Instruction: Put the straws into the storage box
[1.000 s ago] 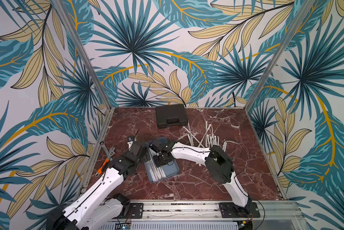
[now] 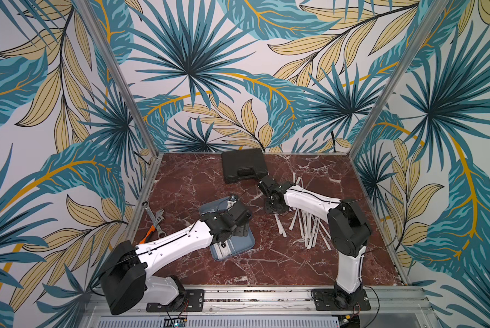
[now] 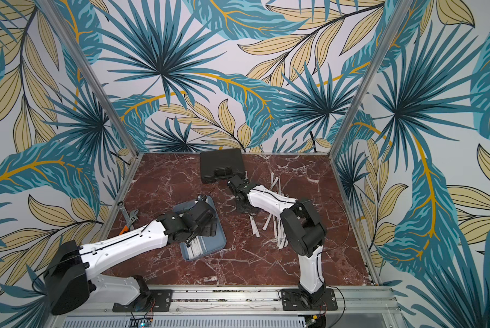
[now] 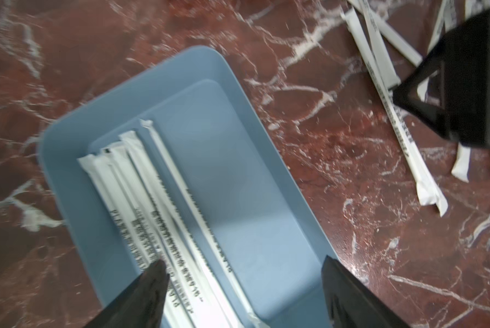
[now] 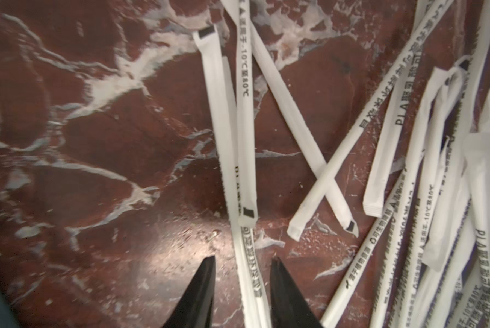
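Observation:
The blue storage box (image 4: 287, 191) holds several white wrapped straws (image 4: 163, 218) along one side, the other side bare. My left gripper hovers over it, fingers apart and empty. To the right, loose straws (image 5: 387, 246) lie crossed and heaped on the marble table (image 5: 103, 229). My right gripper is open above them, its fingertips either side of two straws lying lengthwise below; nothing is seen held.
A black case (image 2: 244, 164) lies at the back. Wrenches and an orange-handled tool (image 2: 152, 229) lie at the left edge. The table's front strip is mostly clear.
My right arm has moved from over the box to the straws on the right. My left arm has shifted and turned rightward over the box.

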